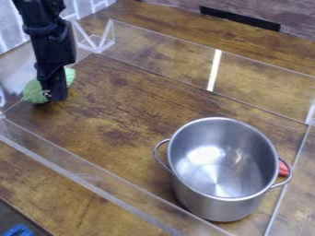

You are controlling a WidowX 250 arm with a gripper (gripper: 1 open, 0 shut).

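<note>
My black gripper (52, 90) reaches down at the far left over a light green oval object (35, 91), its fingertips low against it, partly covering it. Whether anything sits between the fingers is hard to make out. A large steel pot (223, 170) with two loop handles stands empty at the lower right.
Clear plastic walls edge the wooden work surface (135, 124); a white strip (215, 70) is on the back wall. A small red object (283, 169) shows behind the pot's right side. A blue item (17, 230) is at the bottom-left corner. The middle is clear.
</note>
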